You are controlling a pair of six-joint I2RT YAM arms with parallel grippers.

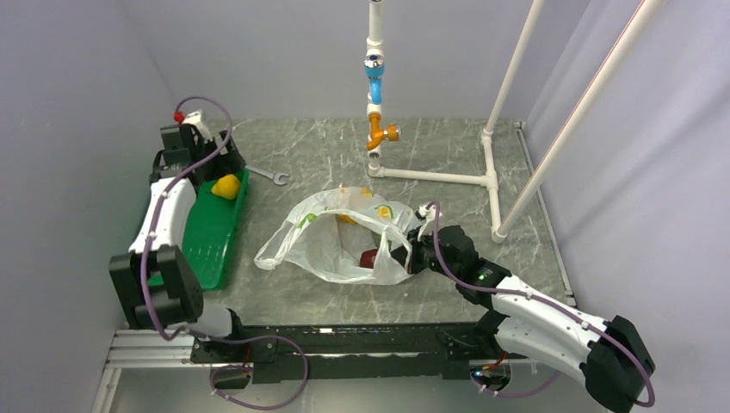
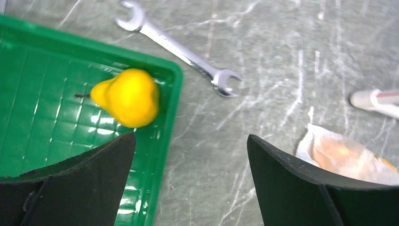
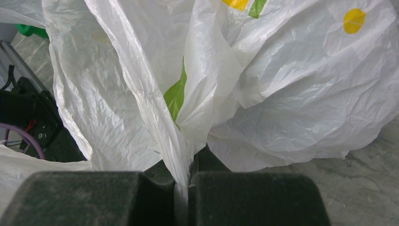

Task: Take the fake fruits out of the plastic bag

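Observation:
The white plastic bag (image 1: 327, 241) lies mid-table, with a dark red fruit (image 1: 367, 258) inside and something orange further back. My right gripper (image 1: 411, 256) is shut on the bag's rim, whose folds (image 3: 141, 89) run down between the fingers in the right wrist view. A yellow pear (image 2: 131, 98) lies in the green tray (image 2: 162, 160) on the left. My left gripper is open above the tray and pear, nothing between its fingers.
A wrench (image 1: 267, 172) lies behind the tray's right side. A white pipe frame (image 1: 430, 175) with blue and orange fittings stands at the back and right. Bare table lies between tray and bag.

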